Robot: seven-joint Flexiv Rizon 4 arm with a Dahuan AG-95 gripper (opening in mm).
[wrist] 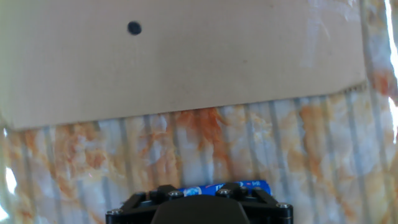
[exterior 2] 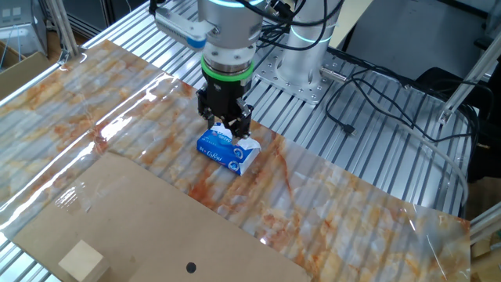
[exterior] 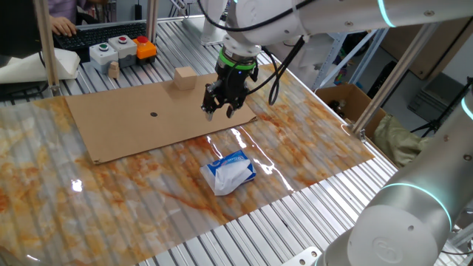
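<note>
A blue and white tissue pack [exterior: 230,173] lies on the marbled sheet, white film sticking up from it. My gripper [exterior: 219,114] hangs in the air above the sheet, pointing down, its two fingers apart and nothing between them. From the second exterior side, the gripper [exterior 2: 223,131] overlaps the back edge of the pack [exterior 2: 225,152]. In the wrist view only a blue strip of the pack [wrist: 255,185] shows, below and behind the fingertips; the gripper's body hides the rest of it.
A flat cardboard sheet [exterior: 126,131] with a black dot lies beside the pack, a wooden block [exterior: 185,78] on its far edge. Button boxes [exterior: 123,52] stand at the back. Around the pack, the marbled sheet [exterior: 96,214] is clear.
</note>
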